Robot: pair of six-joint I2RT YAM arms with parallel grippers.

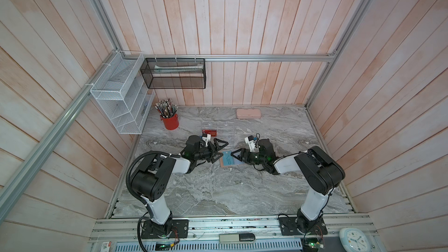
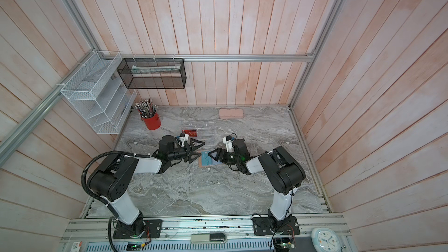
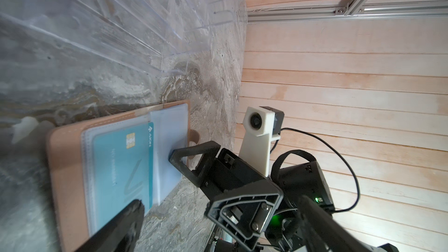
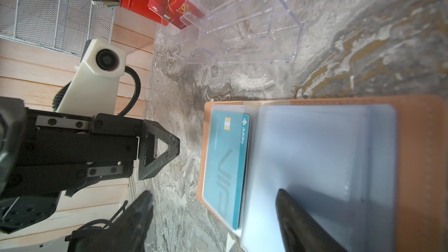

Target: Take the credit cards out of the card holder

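Spread open on the table lies a tan card holder (image 4: 422,168) with clear sleeves. A teal card (image 3: 119,168) marked AION sits inside its left sleeve; the right sleeve (image 4: 312,158) looks pale, and no card can be made out in it. At the holder's left edge, my left gripper (image 1: 222,150) is open with nothing between its fingers. My right gripper (image 1: 234,153), also open, reaches over the right half from the right. In the right wrist view, one of its blurred fingertips (image 4: 296,210) overlaps the right sleeve; whether they touch I cannot tell.
Just behind the holder stands a clear compartment tray (image 4: 252,42) with a red card (image 4: 170,2) in it. A red cup of pens (image 1: 170,121) is at the back left, a pink case (image 1: 248,113) at the back. The front table is clear.
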